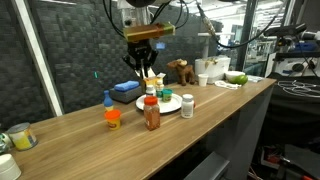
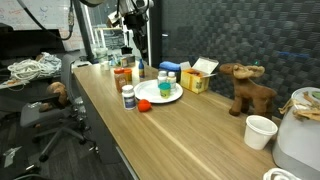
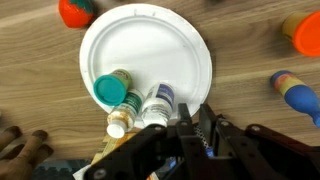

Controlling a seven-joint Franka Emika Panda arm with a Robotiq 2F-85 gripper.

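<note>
My gripper (image 1: pixel 145 70) hangs in the air above the far left side of the plate, its fingers partly apart and nothing visible between them. The wrist view has the dark gripper low in the frame, over the rim of the white plate (image 3: pixel 140 50). On that plate are a green-lidded jar (image 3: pixel 108 88), a white bottle (image 3: pixel 157 103) and a smaller bottle (image 3: pixel 122 117). A red tomato-like item (image 3: pixel 75 12) is at the plate's edge. To the left lie an orange cup (image 3: pixel 305 34) and a blue bottle (image 3: pixel 298 93), both apart from my gripper.
A red-brown jar (image 1: pixel 152 112) and a white jar (image 1: pixel 188 106) stand in front of the plate. Behind are a blue block (image 2: pixel 170 66), a yellow box (image 2: pixel 197 76) and a toy moose (image 2: pixel 247 88). The table's left stretch (image 1: pixel 75 140) is largely clear.
</note>
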